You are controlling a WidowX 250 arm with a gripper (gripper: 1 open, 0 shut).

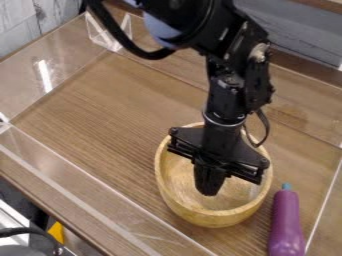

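Note:
A wooden bowl (214, 208) sits on the tabletop at the lower middle. My gripper (211, 180) is over it, its black fingers shut and reaching down into the bowl's opening, with nothing visible between them. The gripper's body hides part of the bowl's inside. A purple eggplant-like object (286, 228) lies just right of the bowl, near the front edge.
The wooden table (94, 120) is mostly clear to the left and behind. A clear container (107, 25) stands at the back left. A black cable and a small yellow item are at the lower left.

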